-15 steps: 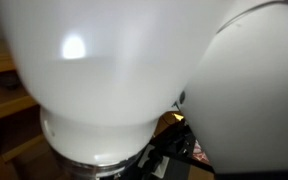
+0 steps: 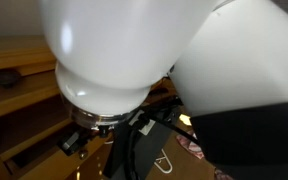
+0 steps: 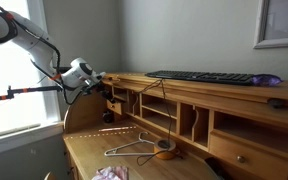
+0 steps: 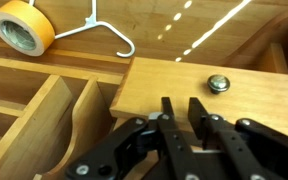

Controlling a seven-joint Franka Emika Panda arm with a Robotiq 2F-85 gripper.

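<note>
A light wooden drawer front [image 4: 174, 88] with a round dark metal knob [image 4: 218, 84] fills the middle right of the wrist view. Low in that view, the two black fingers of my gripper overlap the drawer front, left of the knob. A narrow gap separates the fingertips, with wood showing through it. Whether they pinch the drawer's edge cannot be made out. In exterior view 2 the arm [image 3: 82, 77] reaches the far left end of the desk's shelf unit; the gripper there is too small and dark to read.
Open cubbies with a curved divider [image 4: 88, 124] lie left of the drawer. A roll of orange tape [image 4: 23, 27] and a white hanger [image 4: 92, 24] rest on the desktop. A keyboard [image 3: 214, 76] sits on the upper shelf; a crumpled cloth [image 3: 110, 173] lies near the front.
In exterior view 1 the white arm has shifted upward and fills less of the picture. More of the wooden shelves and the dark gripper parts now show below it.
</note>
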